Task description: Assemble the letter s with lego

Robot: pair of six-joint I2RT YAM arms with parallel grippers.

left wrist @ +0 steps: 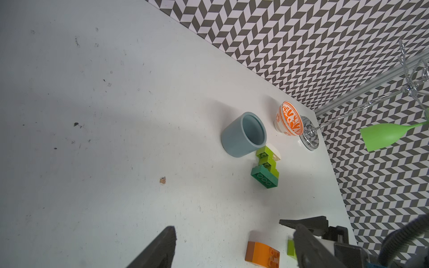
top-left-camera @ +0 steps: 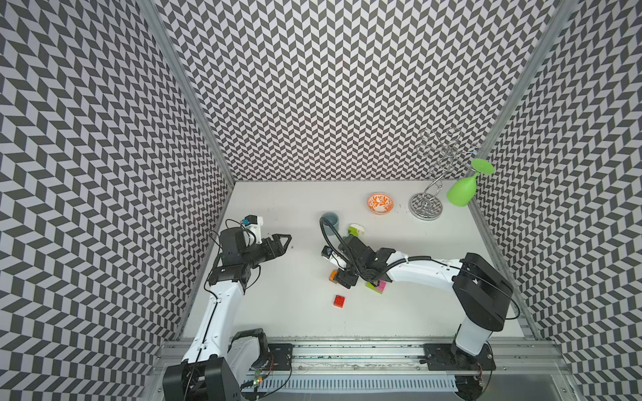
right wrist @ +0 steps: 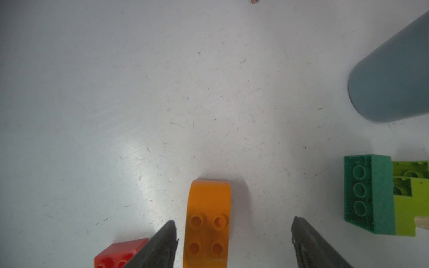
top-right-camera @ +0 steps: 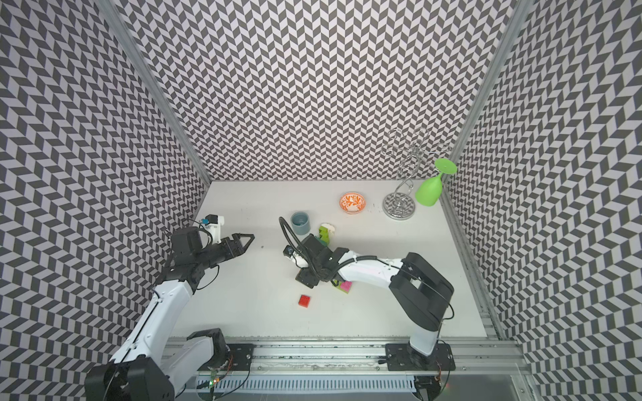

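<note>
My right gripper hovers over an orange brick (right wrist: 207,223), its fingers apart either side with space beside the brick. A red brick (right wrist: 120,253) lies beside it. A teal brick (right wrist: 368,194) joined to lime bricks (right wrist: 411,207) stands to the right in the right wrist view. A pink-and-green piece (top-left-camera: 380,287) is partly hidden by the right arm. My left gripper (top-left-camera: 284,240) is open and empty above the left part of the table.
A blue-grey cup (left wrist: 241,136) stands behind the bricks, with an orange patterned bowl (top-left-camera: 380,203) farther back. A metal stand (top-left-camera: 425,206) holding a green glass (top-left-camera: 461,190) is at the back right. The table's left is clear.
</note>
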